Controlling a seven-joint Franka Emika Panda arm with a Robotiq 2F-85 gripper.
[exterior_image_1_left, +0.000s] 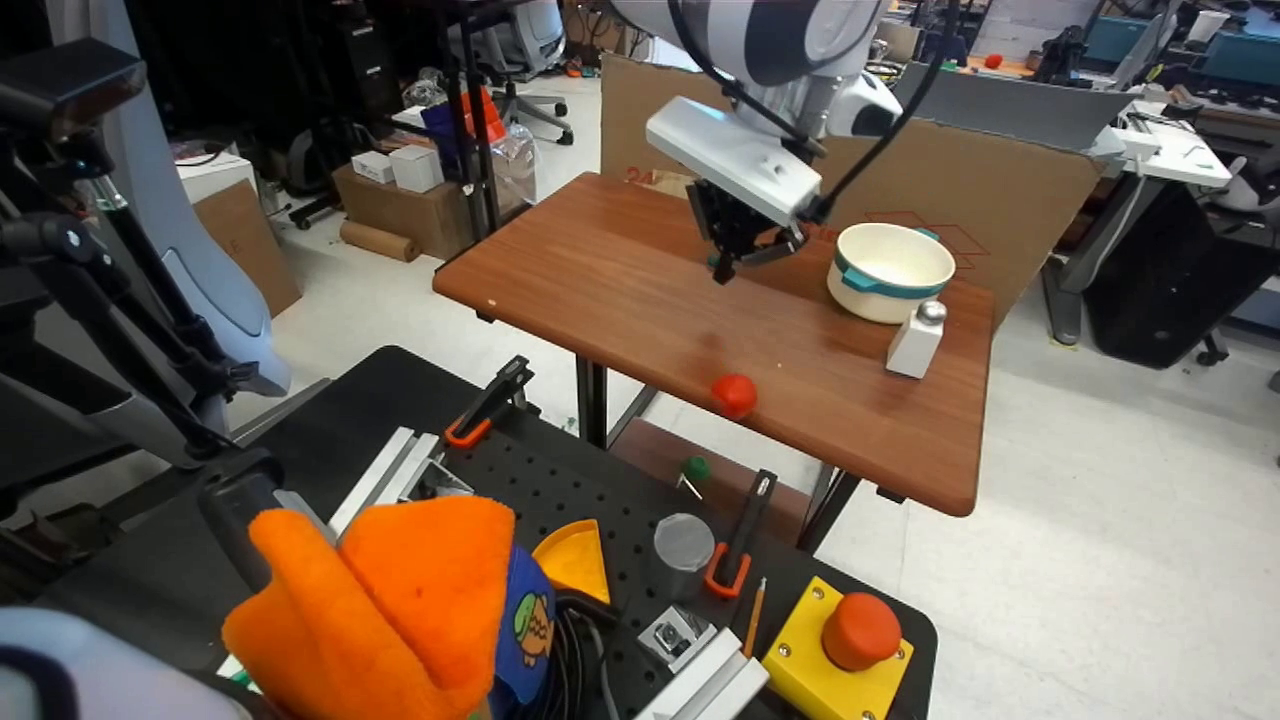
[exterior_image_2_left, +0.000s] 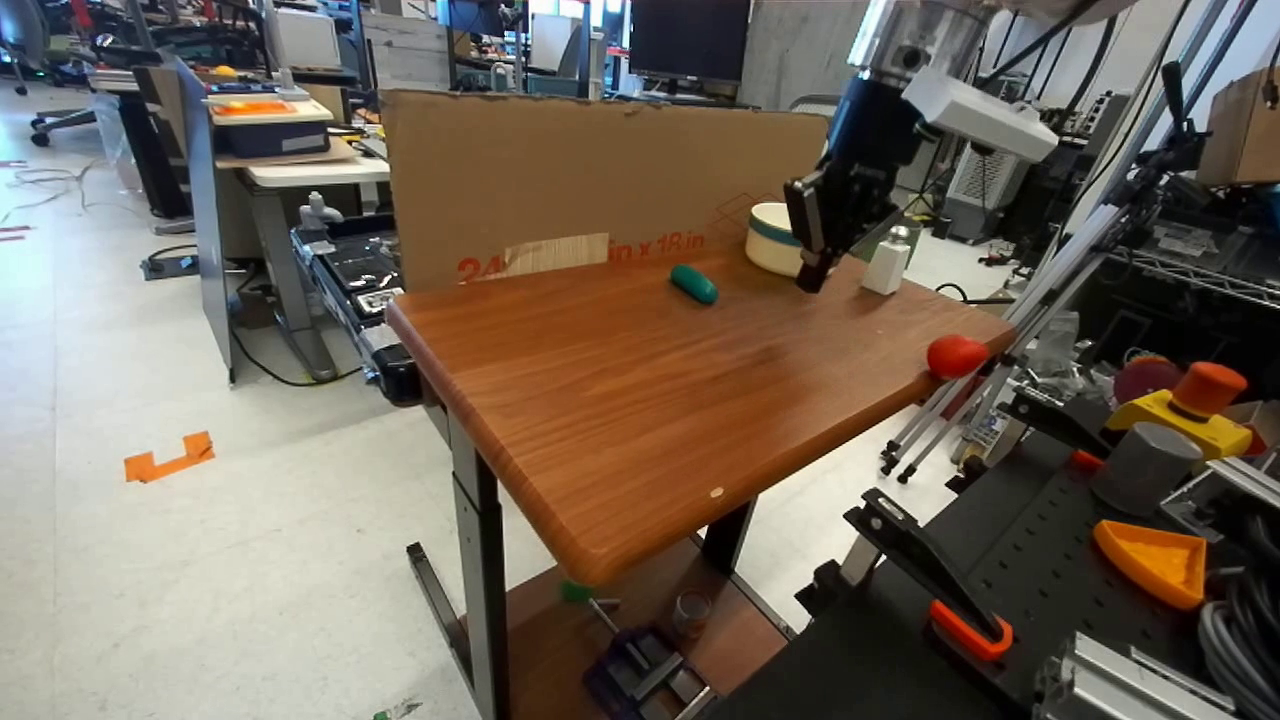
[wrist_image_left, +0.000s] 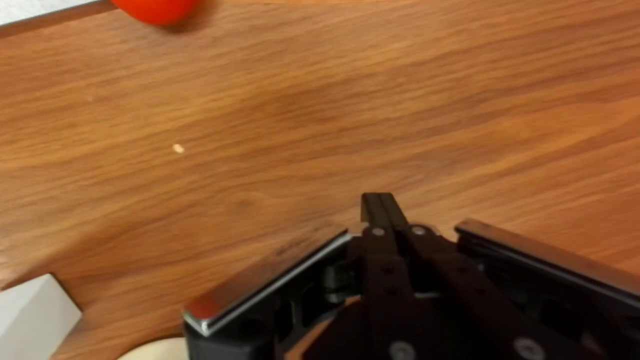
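A red, rounded strawberry-like object is rolling towards the table's front edge in exterior view 1. The wrist view catches only its lower part, cut off at the top left. Well apart from it, my gripper hangs above the wooden table, its two fingertips pressed together and nothing between them. In exterior view 2 the gripper is seen in front of the pot, with the red object off to its right at the table edge.
A cream and teal pot and a white shaker with a metal top occupy the table's right part. A teal oblong object lies near the cardboard panel. Much of the table's left side is bare.
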